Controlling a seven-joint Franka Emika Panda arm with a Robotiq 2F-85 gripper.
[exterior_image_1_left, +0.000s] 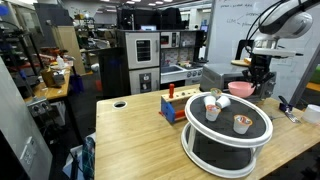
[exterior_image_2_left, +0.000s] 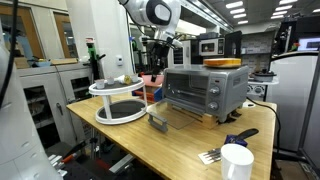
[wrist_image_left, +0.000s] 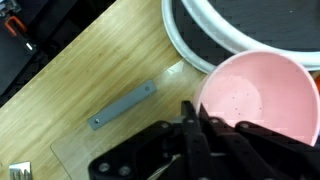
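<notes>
A pink bowl hangs by its rim from my gripper, just above the back right edge of a round two-tier stand. In the wrist view, the dark fingers overlap the near rim of the pink bowl, and its pale inside faces the camera. My gripper is shut on that rim. The stand's white edge passes behind the bowl there. From exterior view 2, the arm reaches in above and behind the stand; the bowl is hard to make out.
Several cups, including a patterned cup, occupy the stand's top. A toaster oven stands beside it, with a white mug near the table's front. A grey bar lies on the wood. The table's left part is mostly clear.
</notes>
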